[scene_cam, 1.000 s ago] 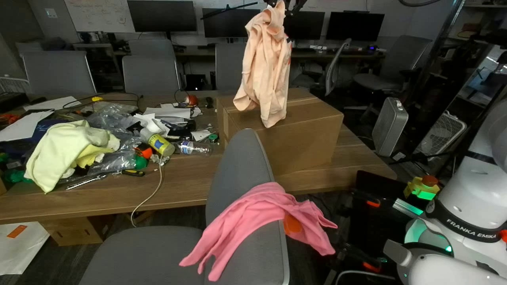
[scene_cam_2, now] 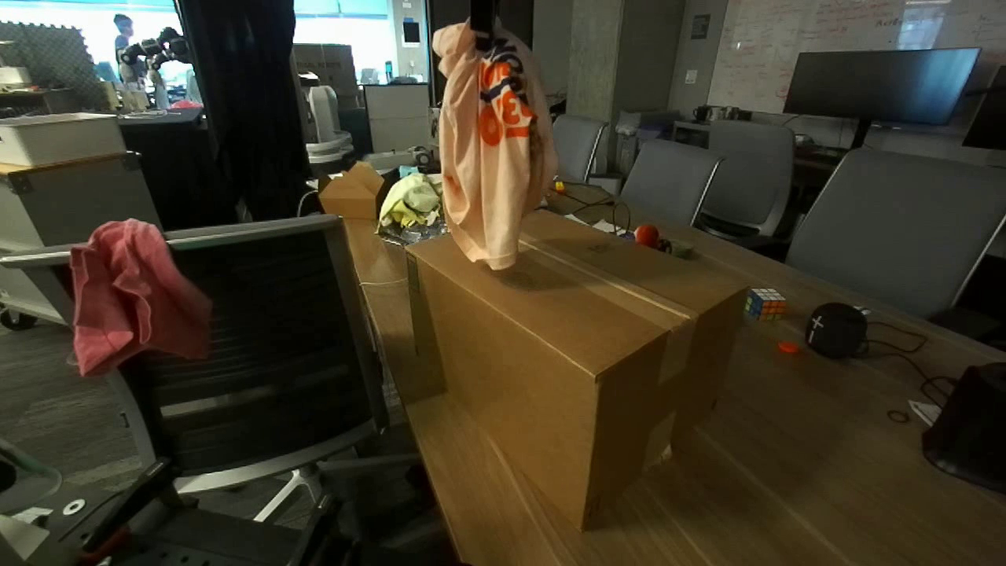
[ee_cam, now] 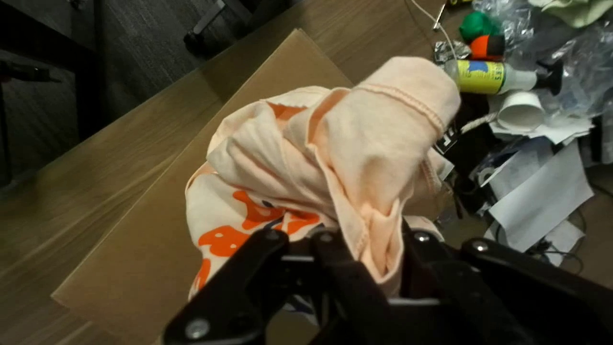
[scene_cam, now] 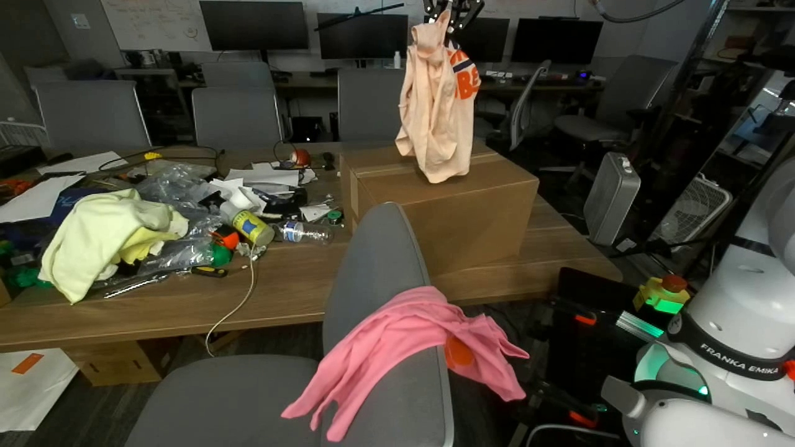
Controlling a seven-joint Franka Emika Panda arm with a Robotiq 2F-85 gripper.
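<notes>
A peach shirt (scene_cam: 436,108) with orange lettering hangs in folds from my gripper (scene_cam: 451,13), which is shut on its top end. In exterior view 2 the shirt (scene_cam_2: 490,160) hangs over the cardboard box (scene_cam_2: 528,377); whether its lower end touches the box top cannot be told. The wrist view shows bunched peach cloth (ee_cam: 373,149) rising between the black fingers of my gripper. A pink cloth (scene_cam: 402,335) is draped over the back of the grey chair (scene_cam: 380,253). On the left of the table lies a pale yellow cloth (scene_cam: 112,231).
Clutter covers the table's left part: a yellow-labelled bottle (scene_cam: 253,227), a clear plastic bottle (scene_cam: 304,232), papers and plastic bags. Past the box stand a Rubik's cube (scene_cam_2: 765,303) and a round black speaker (scene_cam_2: 835,330). The table's front strip (scene_cam: 290,298) is mostly bare.
My gripper and the peach shirt have moved to the right in exterior view 1, now over the box's top. The shirt has turned, showing more orange lettering. The pink and yellow cloths are unmoved.
</notes>
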